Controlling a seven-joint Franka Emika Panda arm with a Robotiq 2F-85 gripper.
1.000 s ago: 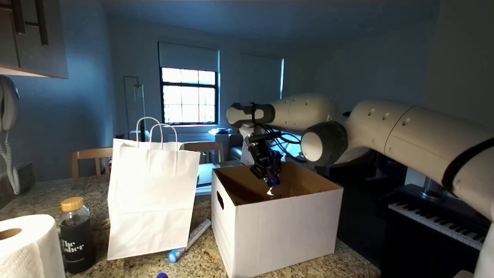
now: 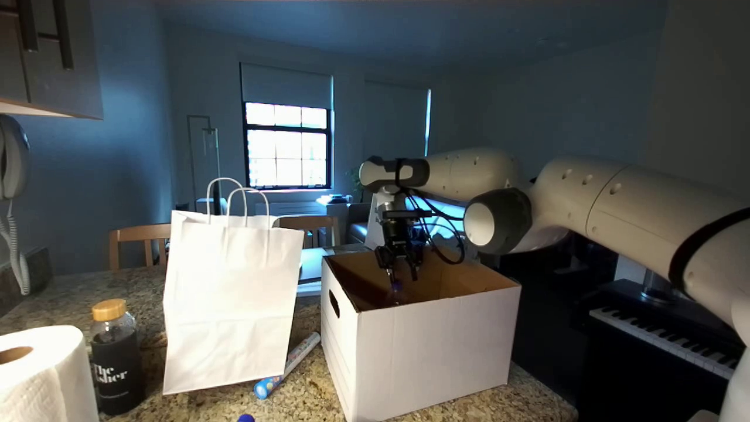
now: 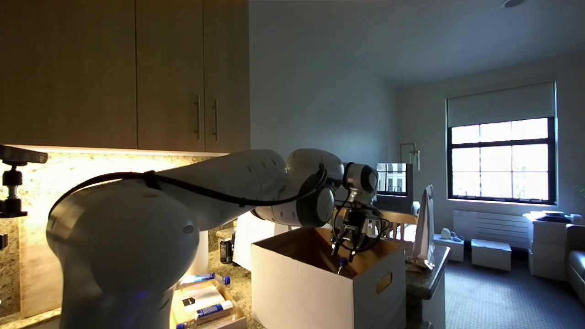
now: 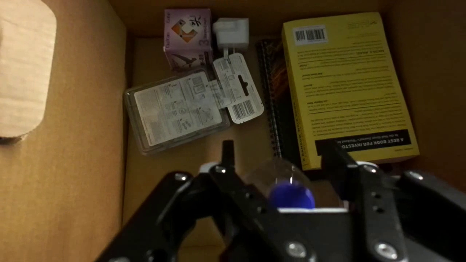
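Observation:
Over the white cardboard box (image 2: 436, 351) my gripper (image 2: 404, 275) points down through the open top. Its fingers stand apart, so it is open. Just below the fingertips, inside the box, is a clear bottle with a blue cap (image 2: 397, 286). Exterior view 2 also has the blue cap (image 3: 343, 261) under the gripper (image 3: 343, 255), apart from the fingers. The wrist view looks down on the blue cap (image 4: 291, 195) between and beyond the spread fingers; most of the clear bottle is hidden behind the gripper or too dim to make out.
Inside the box lie a yellow book (image 4: 349, 83), a plastic package (image 4: 179, 109), a purple box (image 4: 188, 37) and a white charger (image 4: 231, 34). A white paper bag (image 2: 232, 309), a blue-ended tube (image 2: 288, 366) and a dark bottle (image 2: 116, 362) stand or lie outside.
One second ago the gripper was tilted, with the blue cap at its fingers. Now it points straighter down, its fingers have spread, and the cap is lower, clear of them.

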